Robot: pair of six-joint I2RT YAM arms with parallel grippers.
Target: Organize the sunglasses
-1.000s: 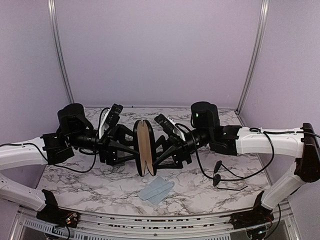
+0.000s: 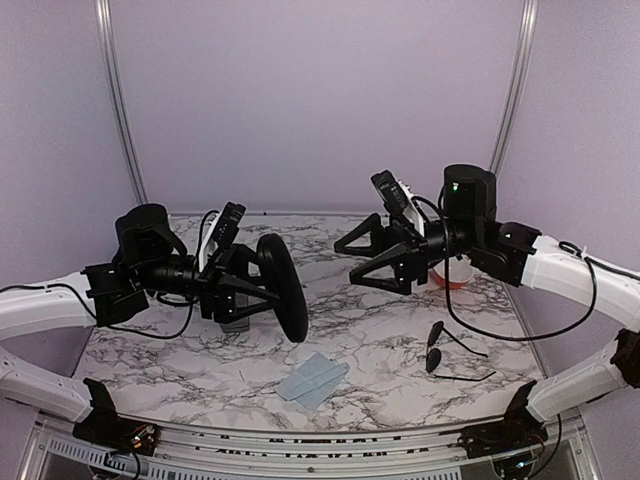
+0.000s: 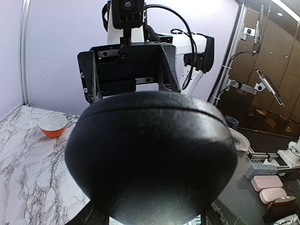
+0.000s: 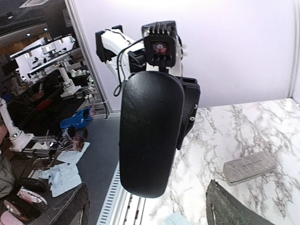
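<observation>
A black glasses case (image 2: 284,287) is in my left gripper (image 2: 250,292), upright above the table; it fills much of the left wrist view and shows a smooth black face in the right wrist view. My right gripper (image 2: 362,262) is open and apart from the case, above and to its right, with nothing between its fingers. Black sunglasses (image 2: 434,360) lie with arms spread on the marble table at the front right. A pale blue cloth (image 2: 312,380) lies at the front middle.
An orange-and-white bowl sits at the back right, partly behind the right arm. A grey block (image 4: 249,167) lies on the left of the table, mostly hidden by my left arm in the top view. The centre front is otherwise clear.
My right gripper has let go of the case and moved up and to the right. The case's tan interior, seen about a second ago in the top view, now no longer shows.
</observation>
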